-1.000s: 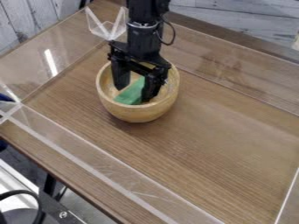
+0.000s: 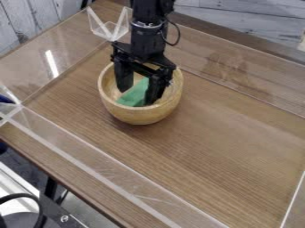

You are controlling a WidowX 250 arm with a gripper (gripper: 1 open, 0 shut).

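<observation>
My black gripper (image 2: pixel 142 64) reaches down from the top centre over a tan wooden bowl (image 2: pixel 141 113). Its two fingers are spread open, reaching down inside the bowl on either side of the green object. A green object (image 2: pixel 136 93) lies inside the bowl, below the middle of the gripper. Whether the fingertips touch the bowl is unclear.
The wooden table (image 2: pixel 215 160) is clear to the right and front of the bowl. Dark cable shows at the lower left, and a small blue-and-white item sits at the left edge.
The gripper and bowl are nearly in the same place, with at most a very slight shift.
</observation>
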